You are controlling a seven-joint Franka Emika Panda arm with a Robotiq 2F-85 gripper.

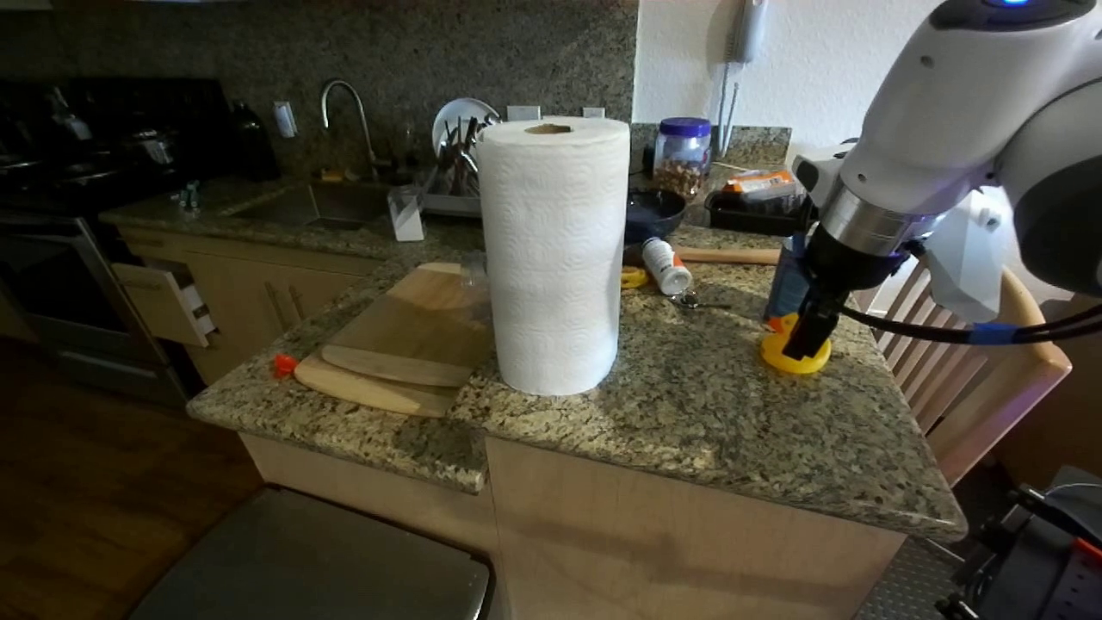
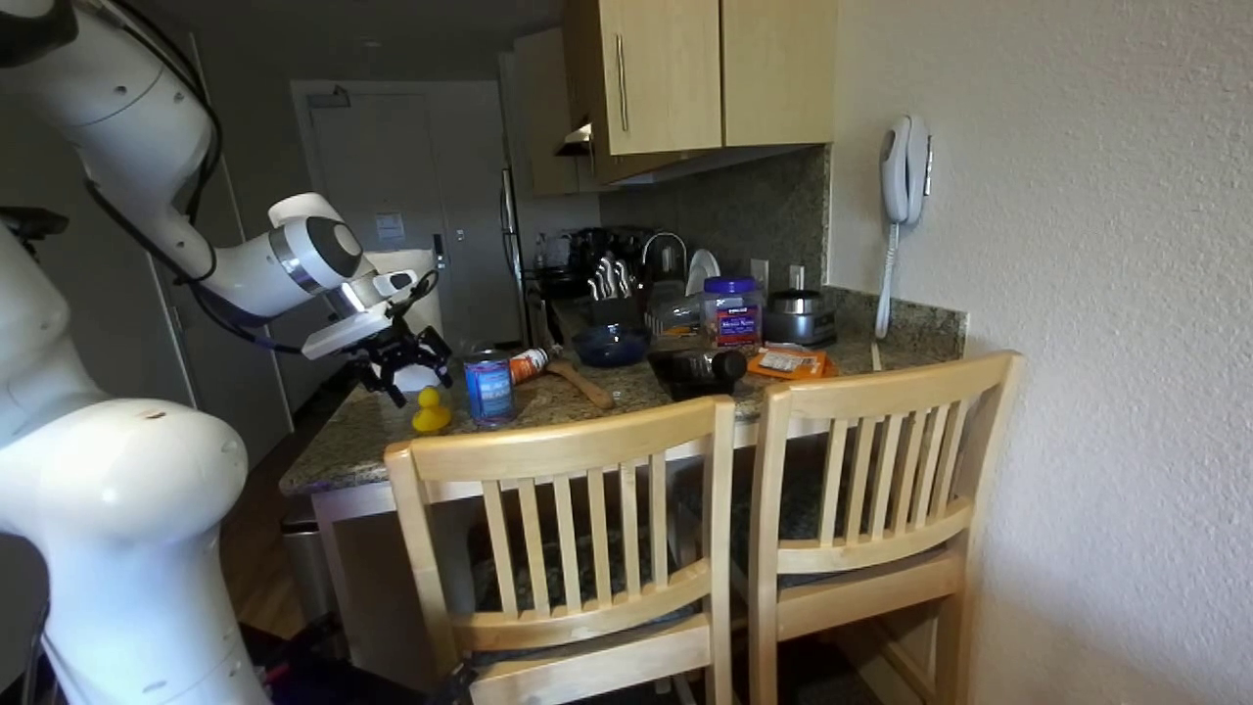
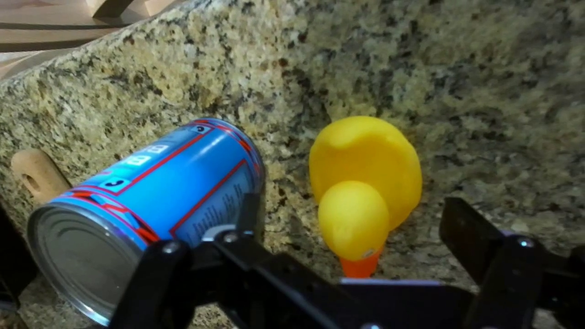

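Note:
A yellow rubber duck (image 3: 373,159) with an orange bill stands upright on the granite counter. My gripper is open over it, one black finger on each side, and granite shows between the duck and both fingers. In exterior view 1 the gripper partly covers the duck (image 1: 793,362). A blue can (image 3: 164,183) stands close beside the duck, just past the left finger in the wrist view. In exterior view 2 the gripper (image 2: 419,392) is above and slightly left of the duck (image 2: 431,413), with the can (image 2: 488,390) to the right.
A tall paper towel roll (image 1: 558,258) stands mid-counter. Behind lie a white bottle (image 1: 666,265), a wooden handle (image 1: 728,255) and a dark bowl (image 1: 653,215). Wooden chairs (image 2: 564,458) line the counter's edge near the duck. Bare granite (image 1: 713,424) spreads in front.

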